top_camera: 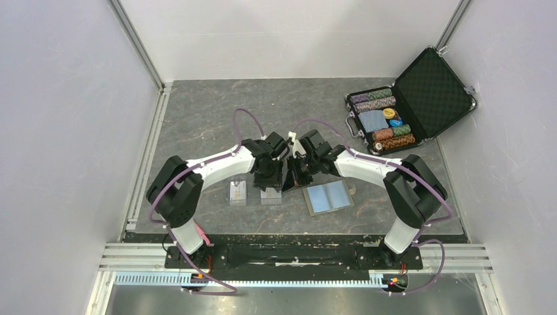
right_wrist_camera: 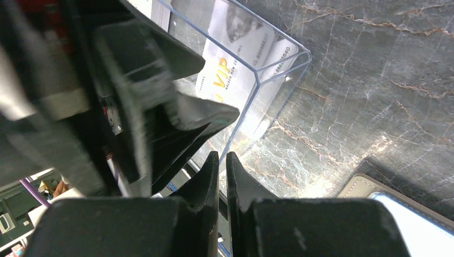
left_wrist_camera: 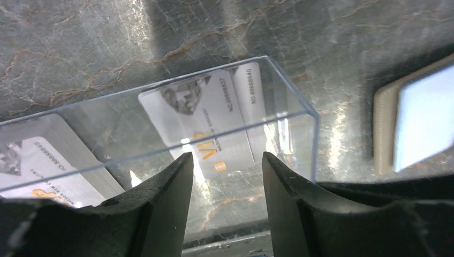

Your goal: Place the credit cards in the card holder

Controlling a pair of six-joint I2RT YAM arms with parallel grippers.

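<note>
White VIP cards show through a clear box (left_wrist_camera: pixel 315 144) in two groups: a stack (left_wrist_camera: pixel 32 160) on the left and slightly fanned cards (left_wrist_camera: pixel 214 115) on the right. My left gripper is open over the right-hand cards, with no card between its fingers. The right gripper is shut on the thin wall at the box's corner. The card holder (top_camera: pixel 328 197) lies spread open on the table, right of the box, showing two pale-blue pages. In the top view my grippers cover part of the box.
An open black case (top_camera: pixel 381 121) of poker chips stands at the back right. The back left of the grey table (top_camera: pixel 243 95) is clear. Both grippers are close together over the box.
</note>
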